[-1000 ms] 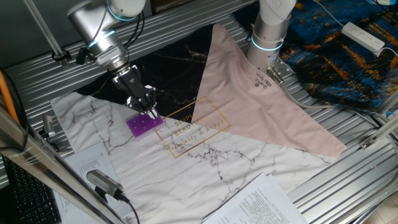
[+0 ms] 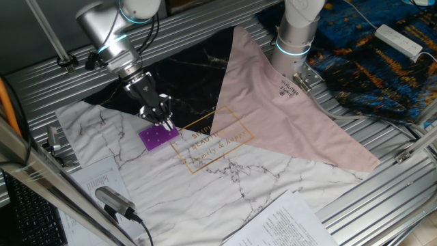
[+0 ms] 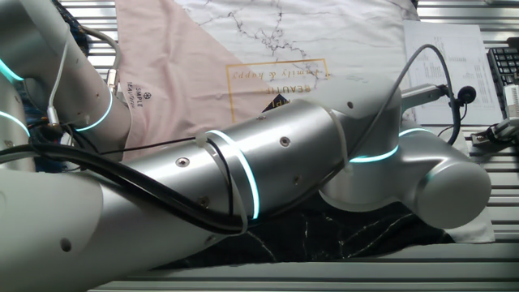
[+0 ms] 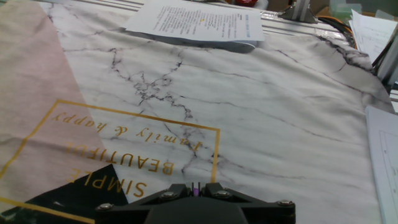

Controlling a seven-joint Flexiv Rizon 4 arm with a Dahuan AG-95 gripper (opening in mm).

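A flat purple block (image 2: 158, 139) with small light dots on top is at the left of the marble-print cloth (image 2: 225, 198), near the black patch. My gripper (image 2: 167, 125) points down at the block's upper right part, its fingertips at the block or very close above it. In the wrist view, the fingertips of my gripper stand close together with a narrow purple strip showing between them. Whether they clasp the block or merely show it through the gap is unclear. The rest of the block is hidden there by the gripper body. The arm hides the block in exterior view 2.
Printed sheets (image 2: 283, 222) lie at the cloth's front edge. A keyboard (image 2: 27, 212) and a metal post (image 2: 51, 171) stand at the left. The base of my own arm (image 2: 295, 44) rises behind the cloth's pink part. The cloth's middle is clear.
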